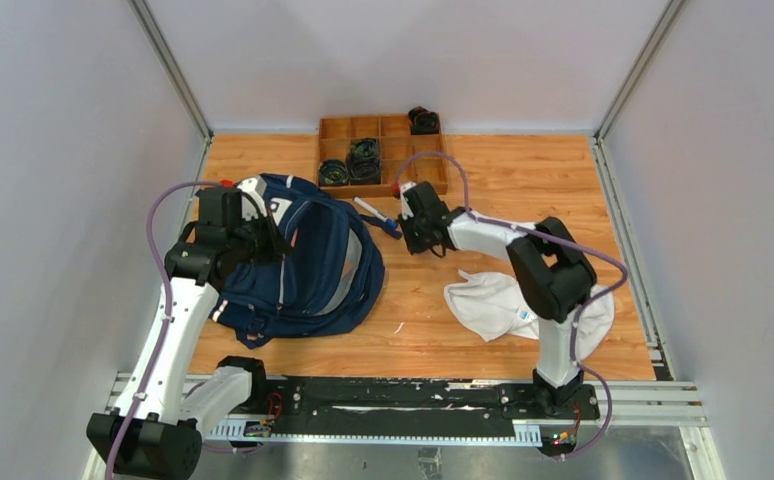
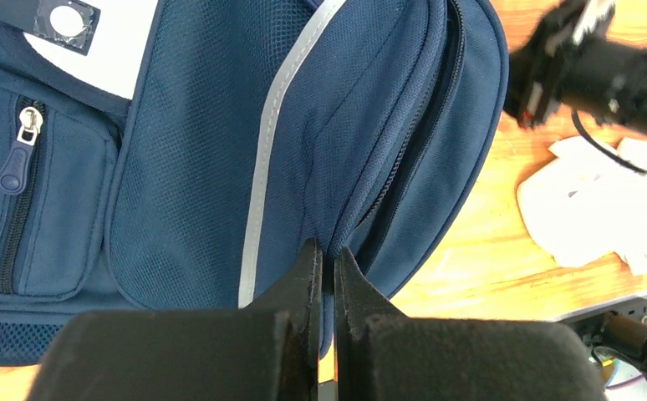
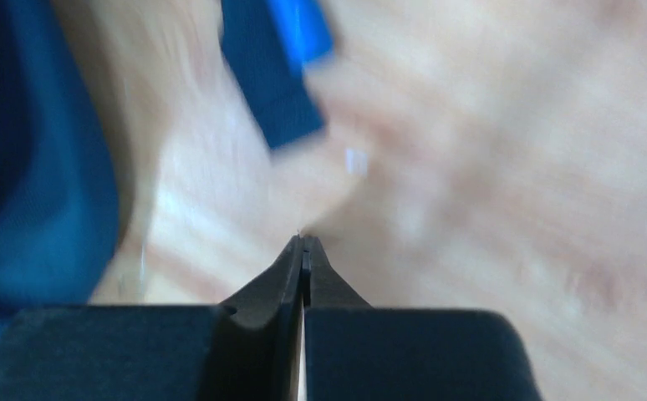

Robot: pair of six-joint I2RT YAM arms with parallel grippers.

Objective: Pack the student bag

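Observation:
The navy bag (image 1: 333,255) lies on the left of the table, its main pocket slack. My left gripper is shut on a fold of the bag's fabric beside the zipper. Between bag and wooden box rests the white-blue marker (image 1: 368,210), its blue cap (image 3: 302,29) blurred at the top of the right wrist view. A navy strap (image 3: 278,100) runs alongside that cap. My right gripper is shut with nothing between its fingertips, over bare wood, apart from the marker.
Behind the marker stands a compartmented wooden box (image 1: 383,188) holding dark rolled items (image 1: 363,162). A crumpled white cloth (image 1: 488,303) lies at the right front, partly under the right arm. The tabletop between bag and cloth is largely clear.

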